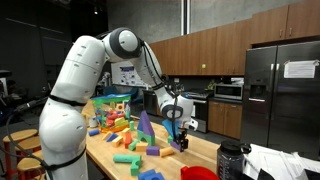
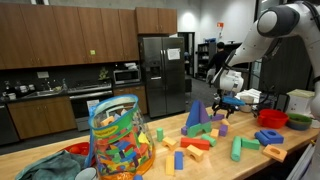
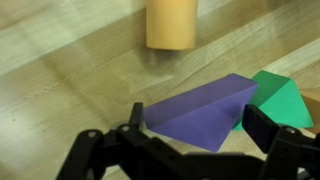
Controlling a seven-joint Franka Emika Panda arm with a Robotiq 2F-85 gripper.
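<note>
In the wrist view, my gripper stands open, its two fingers [image 3: 134, 124] well apart. A purple block [image 3: 200, 112] with a slanted top shows in the space between them. Whether it lies below the fingertips or level with them, I cannot tell. Just to its right is a green block [image 3: 281, 98], partly hidden by the right finger. From the first exterior view, the gripper [image 1: 178, 142] points down low over the wooden table, close to the blocks.
An orange-tan cylinder [image 3: 171, 22] is close by in the wrist view. Loose coloured blocks and a clear bag of blocks [image 2: 120, 140] cover much of the table. A black canister [image 1: 231, 160] and a red bowl [image 1: 201, 172] stand near the front.
</note>
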